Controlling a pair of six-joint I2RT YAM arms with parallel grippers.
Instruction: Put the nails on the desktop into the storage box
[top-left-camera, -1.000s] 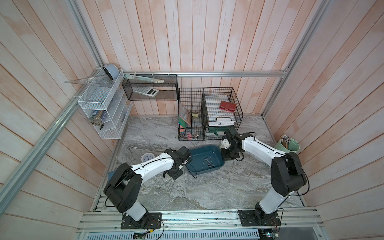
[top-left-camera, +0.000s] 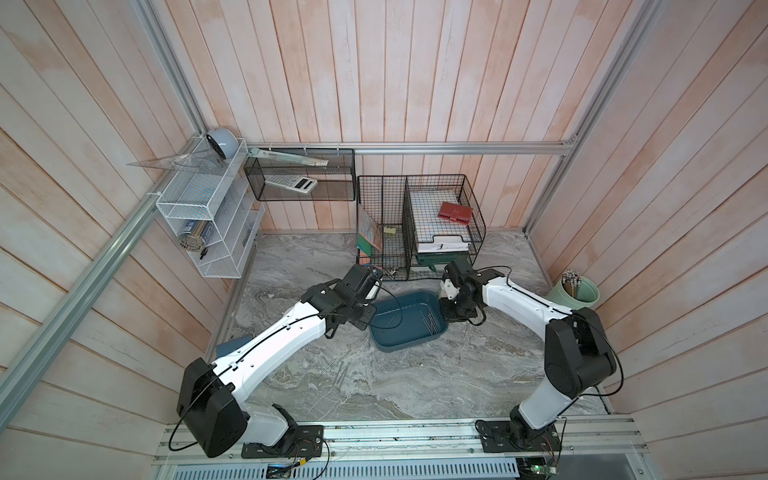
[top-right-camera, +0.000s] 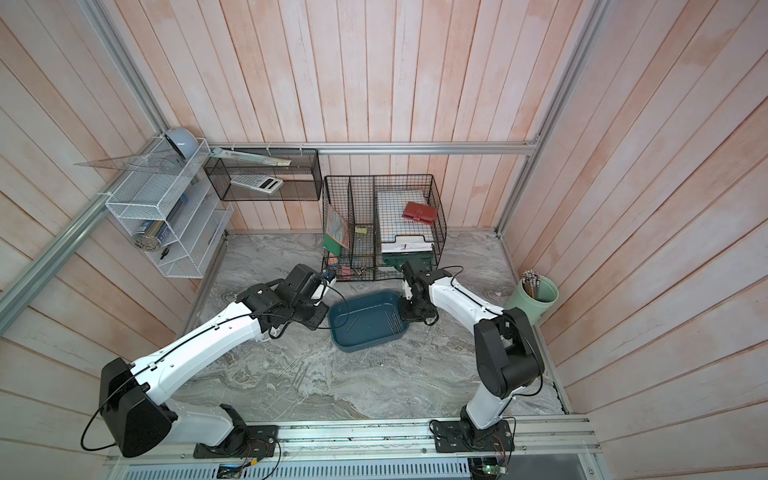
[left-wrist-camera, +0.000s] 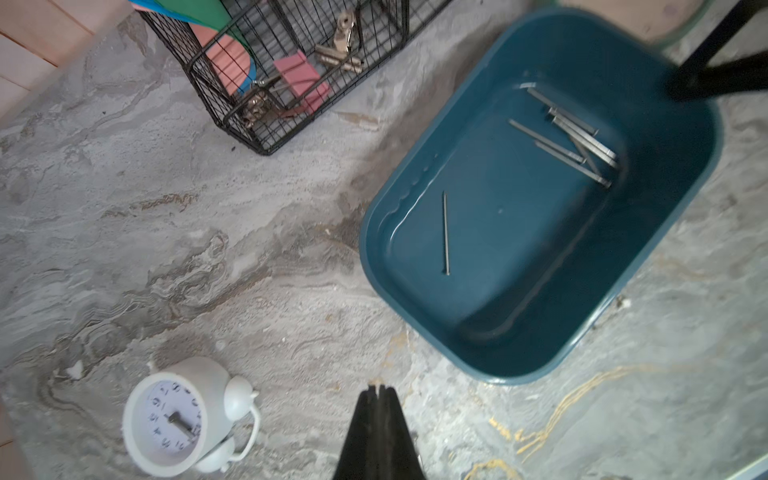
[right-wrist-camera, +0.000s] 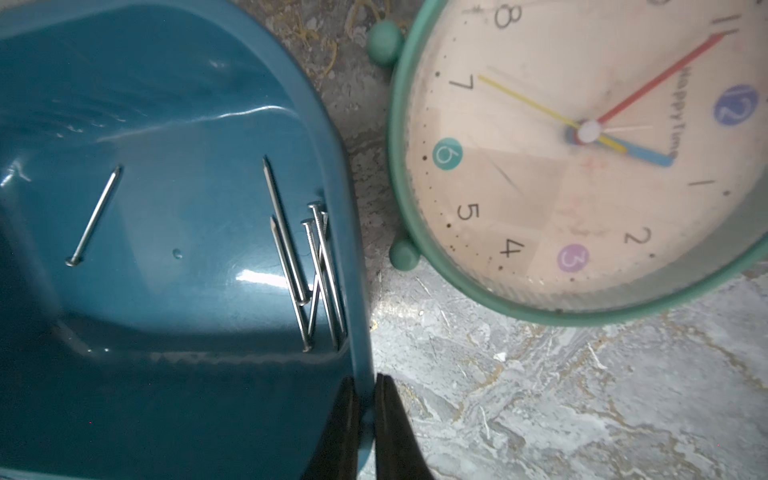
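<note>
In the left wrist view, several nails (left-wrist-camera: 572, 141) lie bunched at one end of the blue box (left-wrist-camera: 512, 376), and a single nail (left-wrist-camera: 445, 233) lies by itself on its floor. The right wrist view shows my right gripper shut on the rim of the blue box (right-wrist-camera: 361, 320), one finger inside the wall and one outside. My left gripper is over the bare desktop beside the box, its fingertips together with nothing showing between them. From above, the left arm (top-left-camera: 352, 300) reaches to the box's left edge.
A white clock (left-wrist-camera: 164, 420) lies on the desktop left of the box. A larger green-rimmed clock (right-wrist-camera: 576, 160) stands close by the box's gripped wall. Behind is a black wire basket (top-left-camera: 384, 216). Desktop in front of the box is mostly clear.
My left arm has stretched farther back and its gripper has shifted, covering the white clock from above. The nails in the box sit closer to its right end. The right arm has barely moved.
</note>
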